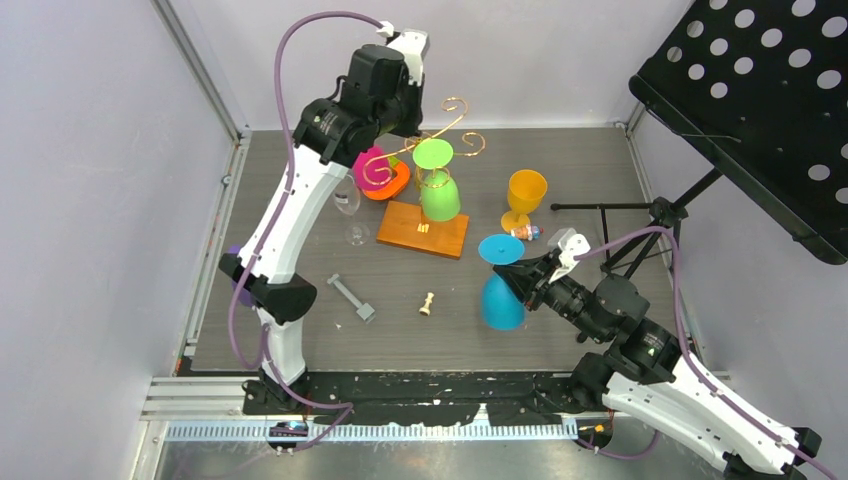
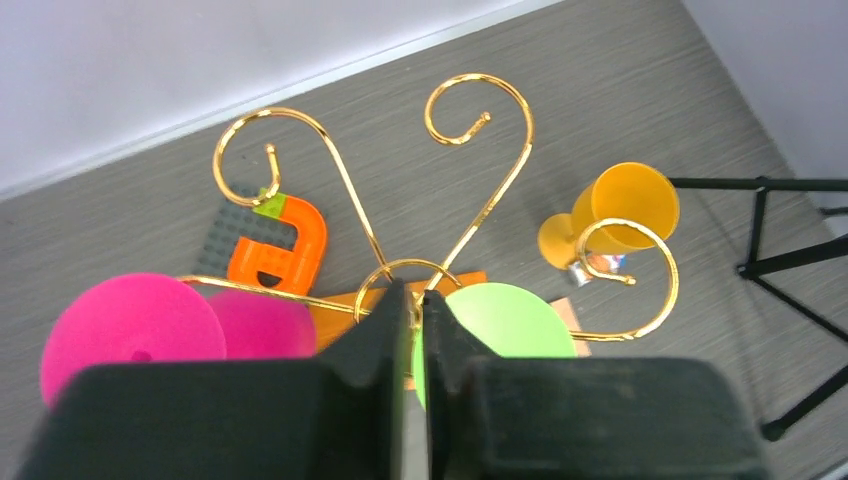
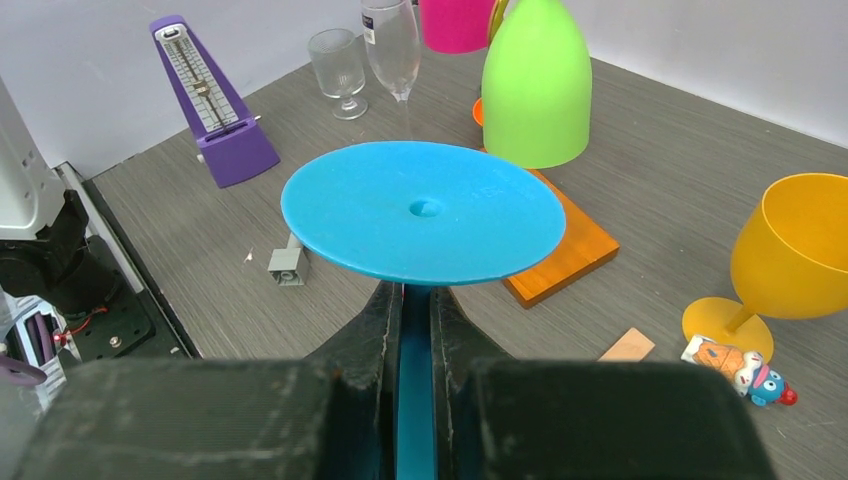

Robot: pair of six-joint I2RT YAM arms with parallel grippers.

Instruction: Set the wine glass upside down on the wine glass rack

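My right gripper (image 1: 510,270) is shut on the stem of a blue wine glass (image 1: 502,305), held upside down with its base (image 3: 350,210) up, at front right of the board. The gold rack (image 2: 500,195) on a wooden base (image 1: 400,230) carries an upside-down green glass (image 1: 440,200) and a pink glass (image 2: 130,320). My left gripper is above the rack, over the green glass's base; its fingers look close together, but whether fully shut is unclear.
A yellow goblet (image 1: 527,190) and small toy stand right of the rack, beside a black stand (image 1: 625,206). Clear glasses (image 3: 390,50), a metronome (image 3: 210,100) and small objects are on the left and front.
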